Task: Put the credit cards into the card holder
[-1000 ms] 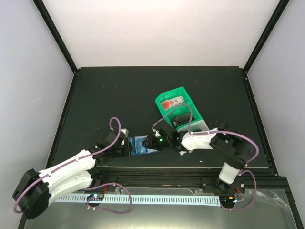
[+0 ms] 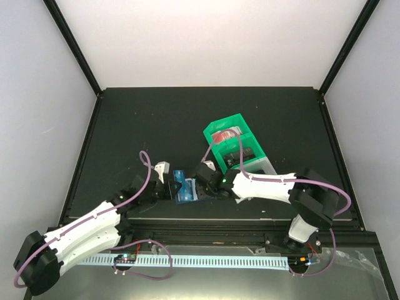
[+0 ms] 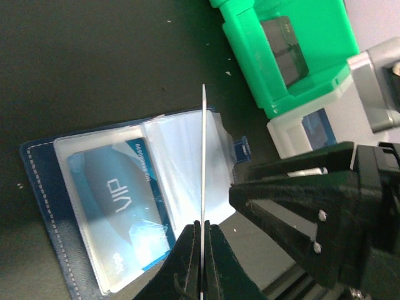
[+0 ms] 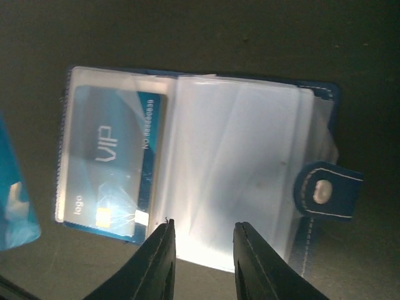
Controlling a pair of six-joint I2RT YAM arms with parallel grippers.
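Observation:
Seen edge-on in the left wrist view, a thin card (image 3: 203, 156) stands up from between the fingers of my left gripper, which is shut on it. The blue face of this card (image 4: 15, 200) shows at the left edge of the right wrist view. Open on the table lies the dark blue card holder (image 4: 319, 90). Its left sleeve contains a blue VIP card (image 4: 106, 144); the right-hand clear sleeve (image 4: 231, 156) shows no card. Over the lower part of that sleeve, my right gripper is part open with nothing between its fingertips.
Behind the right arm stands a green container (image 2: 215, 128) with a red-and-white item (image 2: 225, 134) and a dark item (image 2: 240, 156) inside. A whitish box section (image 2: 261, 165) adjoins it. The holder's snap strap (image 4: 331, 190) sticks out on its right. Much of the table behind is bare.
The left gripper, earlier over the holder's left part, has moved up and a little right with its card. My right gripper has moved slightly right over the holder.

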